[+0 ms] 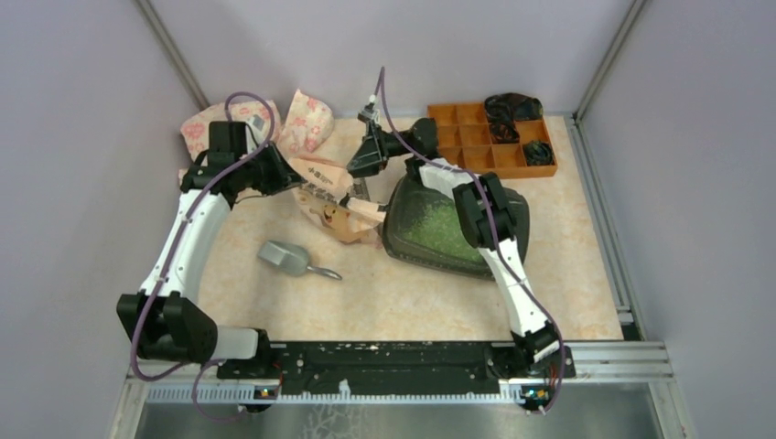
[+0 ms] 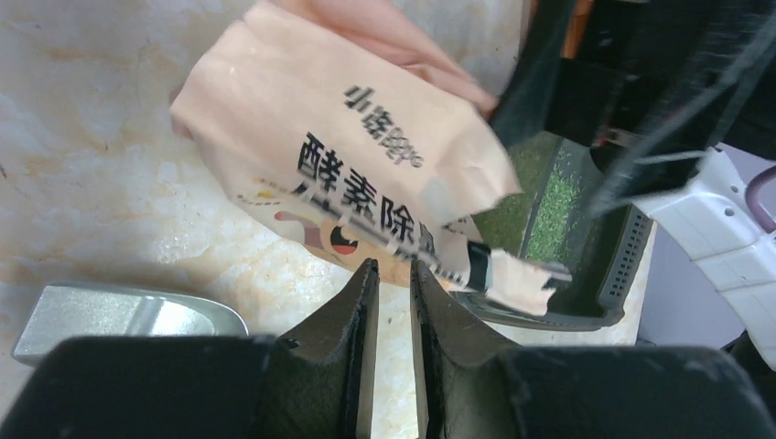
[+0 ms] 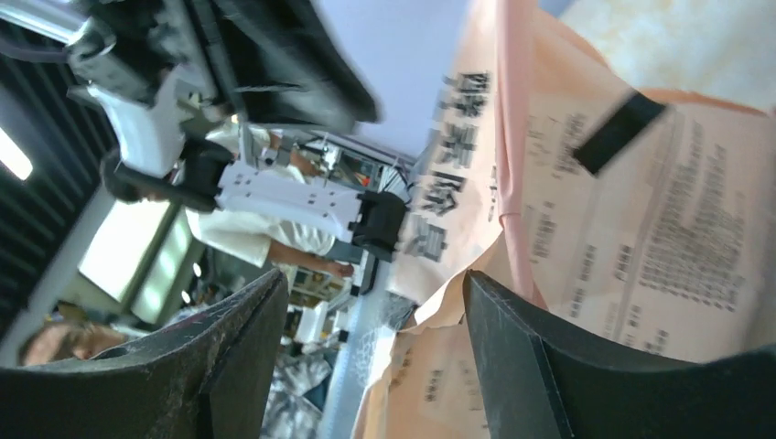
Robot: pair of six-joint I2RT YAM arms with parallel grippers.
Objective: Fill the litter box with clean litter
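The paper litter bag [image 1: 334, 215], printed with dark lettering, leans beside the green litter box [image 1: 439, 247], which has a layer of green granules. In the right wrist view the bag [image 3: 659, 229] fills the right side, its folded edge between the fingers of my right gripper, which stand apart. My left gripper [image 1: 295, 180] is at the bag's upper left; in its own view [image 2: 393, 270] the fingertips show a small gap above the bag, holding nothing. A metal scoop [image 1: 285, 259] lies in front of the bag.
An orange compartment tray [image 1: 476, 137] with black plastic bundles stands at the back right. Pink flowered bags [image 1: 307, 119] lie at the back left. The front of the table [image 1: 421, 306] is clear.
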